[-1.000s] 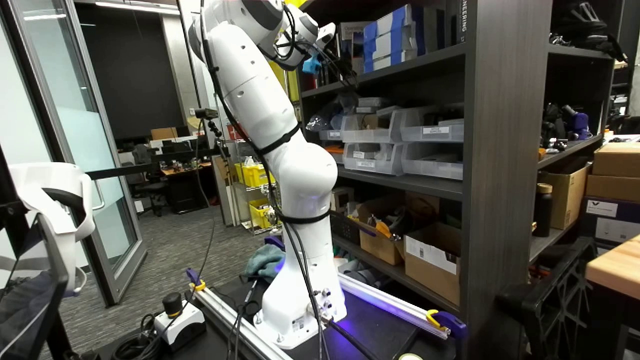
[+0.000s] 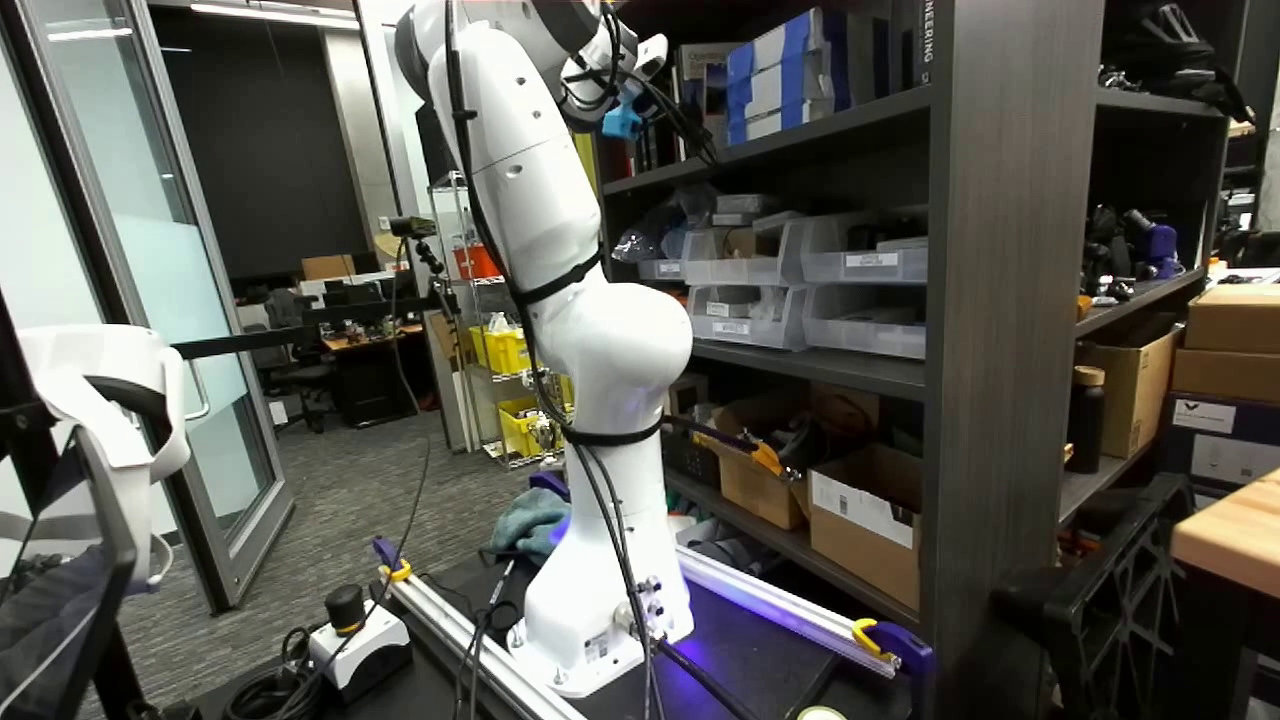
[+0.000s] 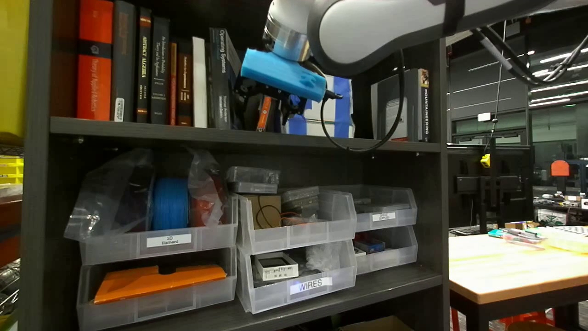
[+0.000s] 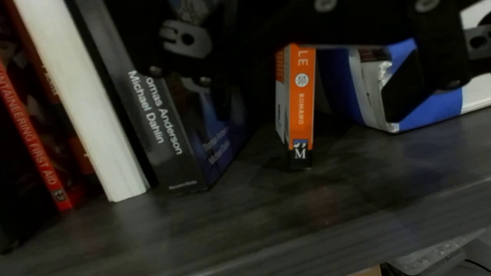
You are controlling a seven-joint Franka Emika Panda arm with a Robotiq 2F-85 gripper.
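Observation:
An orange-spined book (image 4: 302, 92) stands upright on the upper shelf in the wrist view, its lower spine black with a white M. My gripper is open, its dark fingers apart on either side of this book's spine. No contact with the book can be made out. In exterior view 2 the gripper (image 3: 267, 105) hangs at the upper shelf under its blue cover (image 3: 284, 74), with the orange book (image 3: 264, 113) behind the fingers. The top of the spine is hidden by the gripper in the wrist view.
A dark operating systems book (image 4: 158, 110) and a white-edged book (image 4: 87, 110) stand to the left. On the right is a blue-and-white bundle (image 4: 430, 110). Bare shelf board (image 4: 257, 202) lies in front. Clear bins (image 3: 190, 242) fill the shelf below.
The arm has swung to the right in exterior view 1, its upper links now more upright. The blue-covered end has shifted only slightly. The shelf's contents look the same.

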